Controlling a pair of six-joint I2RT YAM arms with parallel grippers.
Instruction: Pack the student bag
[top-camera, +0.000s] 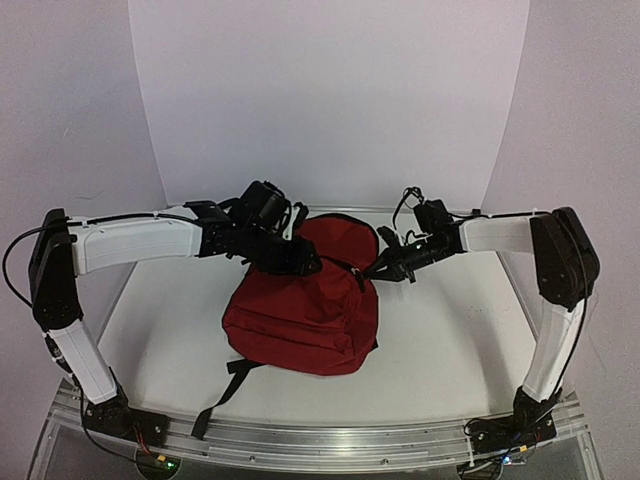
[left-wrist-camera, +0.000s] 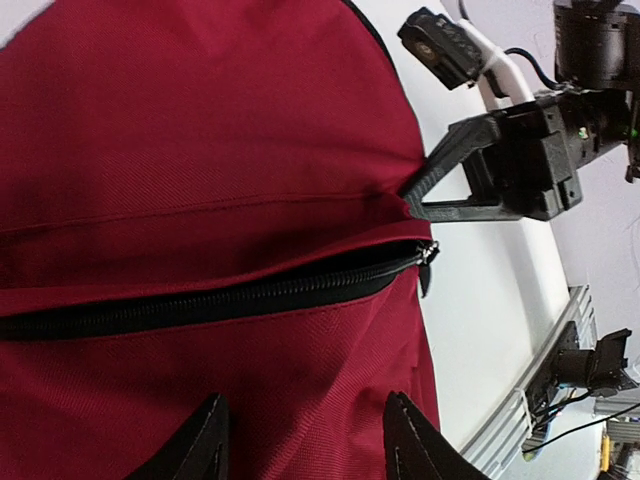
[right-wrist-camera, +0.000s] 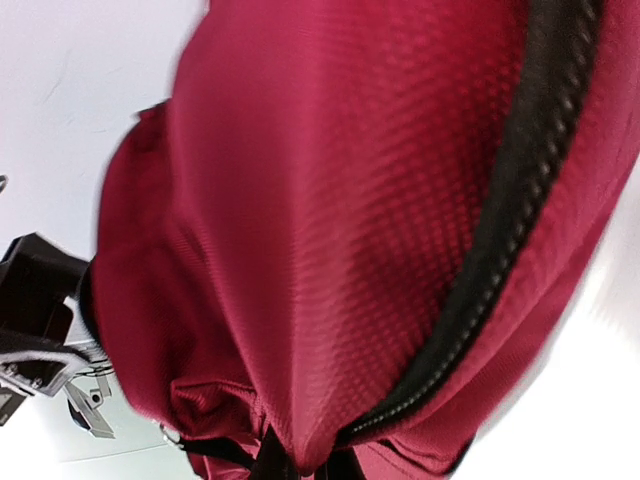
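Observation:
A red student bag (top-camera: 300, 315) lies on the table with its zipped side up. A black zipper (left-wrist-camera: 270, 293) curves across it, the cloth gaping slightly there; its pull (left-wrist-camera: 427, 262) hangs at the right end. Over the upper middle of the bag, my left gripper stands open, its fingers (left-wrist-camera: 405, 440) wide apart with no cloth pinched between. At the bag's right edge, near the zipper's end, the fingertips of my right gripper (top-camera: 368, 273) close on a fold of red cloth. The right wrist view shows this fold (right-wrist-camera: 300, 400) running down between its fingers.
A black strap (top-camera: 225, 395) trails from the bag's lower left towards the metal rail (top-camera: 320, 430) at the front. White table (top-camera: 440, 340) lies bare to the right of the bag. No other loose objects show.

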